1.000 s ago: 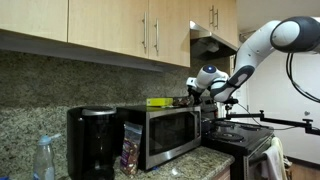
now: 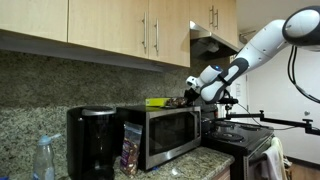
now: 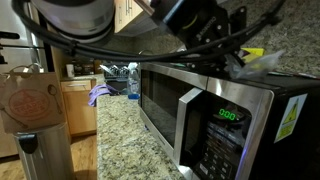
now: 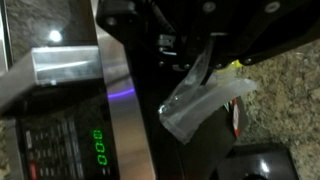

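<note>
My gripper is over the right end of the microwave top, dark and partly in shadow in the wrist view. It is shut on a clear plastic piece (image 4: 190, 105), which hangs below the fingers in crumpled flaps. In exterior view 2 the clear plastic (image 3: 262, 66) shows over the microwave's upper edge, with the arm covering much of the gripper. The silver microwave (image 2: 172, 136) has its door shut, and its green display reads zeros. On its top lies a yellow thing (image 2: 157, 102), with dark items beside it.
A black coffee maker (image 2: 92, 143), a clear bottle (image 2: 43, 158) and a bag of snacks (image 2: 131, 149) stand left of the microwave. Cabinets (image 2: 115, 28) hang above. A stove (image 2: 238, 140) is to the right. In exterior view 2 a brown paper bag is at the left, above a silver bin.
The arm has come down slightly, and its wrist has tilted near the right end of the microwave top. The microwave and the things on the counter have not moved.
</note>
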